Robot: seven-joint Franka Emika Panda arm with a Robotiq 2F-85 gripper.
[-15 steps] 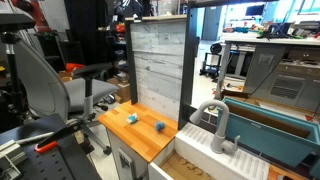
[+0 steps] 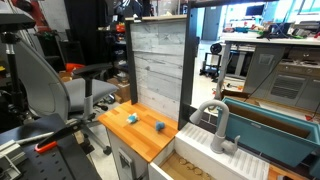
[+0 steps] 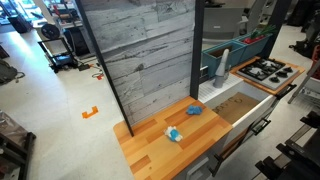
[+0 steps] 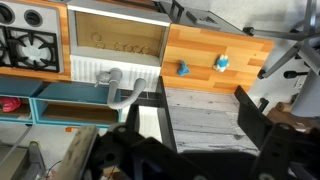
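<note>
A small blue object lies on the wooden counter. Farther left on the same surface is a white and blue object. Seen from above, the blue object and the white and blue one are apart, with bare wood between them. My gripper is open, its dark fingers spread at the lower part of the wrist view. Nothing shows between them, and both small objects appear beyond the fingertips. What exactly these objects are is too small to tell.
Beside the counter is a white sink with a wooden-looking bottom and a grey faucet. A stovetop lies past the sink. A grey plank wall rises behind the counter, and a teal shelf stands behind the sink.
</note>
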